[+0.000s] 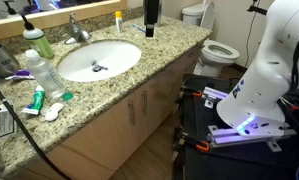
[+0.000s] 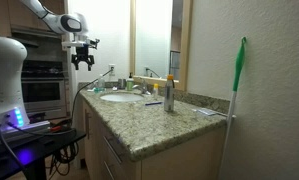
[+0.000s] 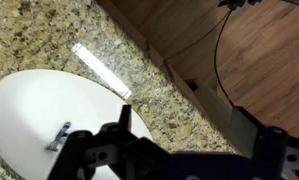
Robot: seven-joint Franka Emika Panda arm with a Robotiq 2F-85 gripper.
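My gripper is open, with nothing between its fingers, in the wrist view. Below it are the granite counter's front edge and the sink. The white oval sink (image 1: 112, 53) is set in the speckled counter (image 1: 96, 95); a small dark and pale object (image 3: 59, 136) lies in its basin. In exterior view 2 the gripper (image 2: 83, 63) hangs well above the counter's height, at the far left. Only the dark lower end of the gripper (image 1: 150, 20) shows at the top of exterior view 1.
Left of the sink stand a clear bottle (image 1: 45, 76), a green pump bottle (image 1: 36, 40), a green and white tube (image 1: 34, 101) and a small white item (image 1: 56, 108). A yellow bottle (image 1: 118, 19) is at the back. Counter right of the sink (image 1: 154, 57) has a bottle and a few small items on it.
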